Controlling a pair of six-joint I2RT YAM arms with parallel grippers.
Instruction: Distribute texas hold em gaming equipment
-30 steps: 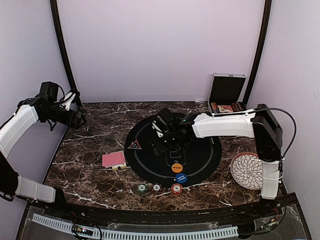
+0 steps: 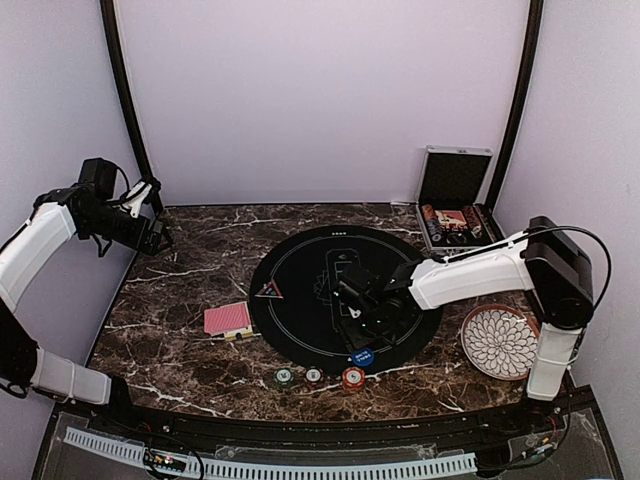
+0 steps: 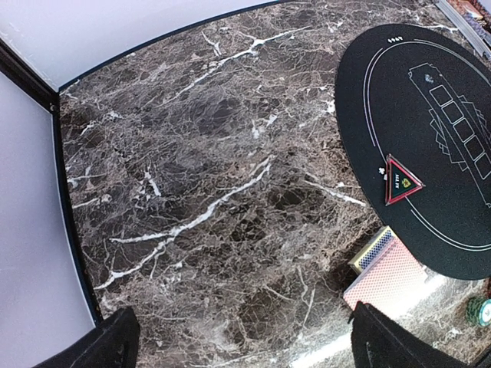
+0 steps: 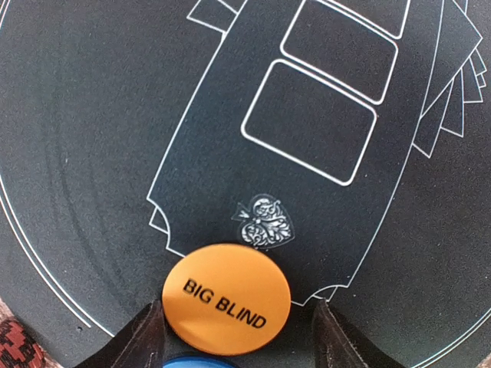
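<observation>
An orange BIG BLIND button (image 4: pixel 226 297) lies on the black poker mat (image 2: pixel 300 260), between the fingers of my right gripper (image 2: pixel 355 332), which is low over it; the right wrist view shows the fingertips either side of it, contact unclear. A blue button (image 2: pixel 362 357) lies just in front, beside red (image 2: pixel 353 377), white (image 2: pixel 313 375) and green (image 2: pixel 284 376) chips. A triangular ALL IN marker (image 3: pixel 400 180) sits on the mat's left part. Playing cards (image 2: pixel 226 315) lie left of the mat. My left gripper (image 2: pixel 152 236) hangs open and empty at the left.
An open case (image 2: pixel 455 175) with chips stands at the back right. A patterned round plate (image 2: pixel 497 342) lies at the right. The marble table's left part is otherwise clear.
My right gripper has moved down and toward the front, over the orange button, which it now hides in the top view. The left arm has moved slightly.
</observation>
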